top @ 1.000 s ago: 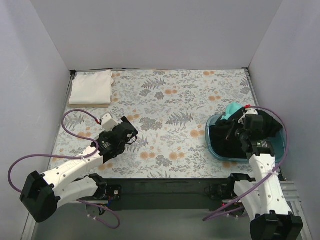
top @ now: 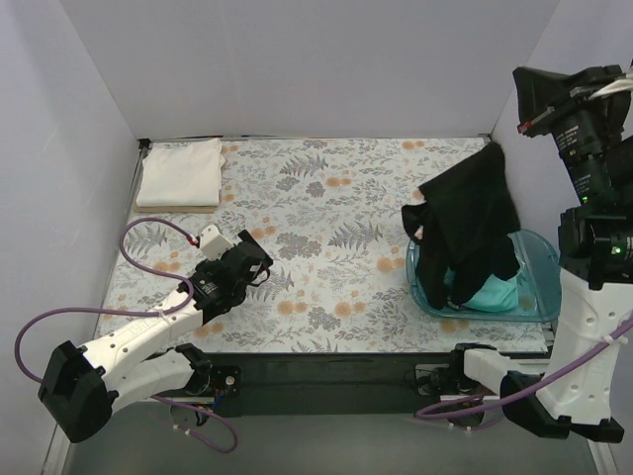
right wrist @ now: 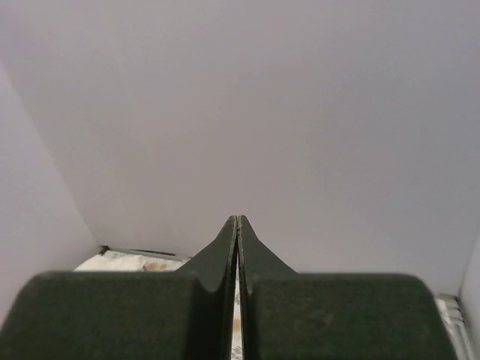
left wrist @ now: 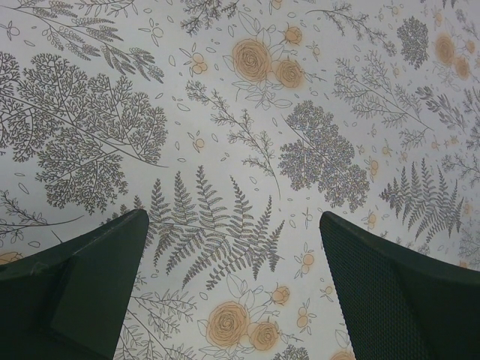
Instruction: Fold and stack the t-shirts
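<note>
A black t-shirt (top: 465, 218) stretches up from the blue basket (top: 539, 262), its upper end blurred and apart from my right gripper (top: 524, 104). That gripper is raised high at the far right. In the right wrist view its fingers (right wrist: 112, 315) are pressed together, with no cloth showing between them. A teal cloth (top: 495, 295) lies in the basket, partly under the black shirt. At the back left sits a flat white folded cloth (top: 182, 173). My left gripper is open over bare table, nothing between its fingers.
The patterned tabletop (top: 316, 237) is clear through the middle. Walls stand at the back and both sides; the right arm (top: 579, 346) is close to the right wall. A purple cable (top: 554, 376) loops along that arm.
My right gripper has risen from the basket towards the upper right. The black shirt has come up out of the basket, leaving part of it there. The left arm has stayed still.
</note>
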